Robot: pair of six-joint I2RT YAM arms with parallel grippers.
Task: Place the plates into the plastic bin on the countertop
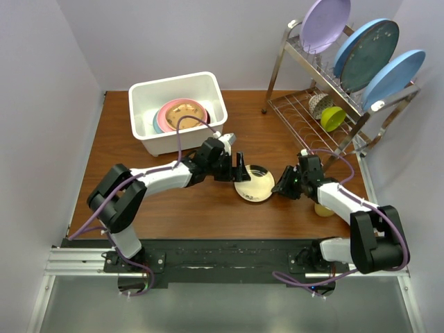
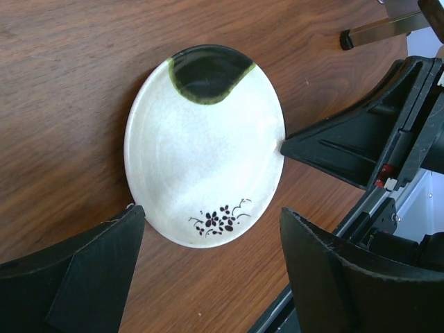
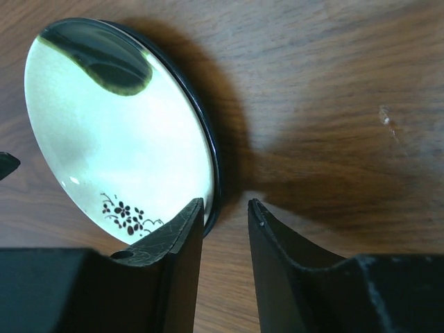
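A white plate (image 1: 254, 187) with a dark green patch and flower print lies on the wooden counter. My left gripper (image 1: 236, 171) hangs open over its upper left. My right gripper (image 1: 277, 186) is at its right rim, fingertips part open; in the right wrist view the plate (image 3: 118, 146) lies just beside the left fingertip, with its dark rim seen between the fingers. The white plastic bin (image 1: 147, 139) at back left holds pink, tan and blue plates.
A metal rack (image 1: 291, 111) at back right holds purple, blue and dark plates, a green bowl and a cup. Pale yellow items sit behind the right arm. The front left counter is clear.
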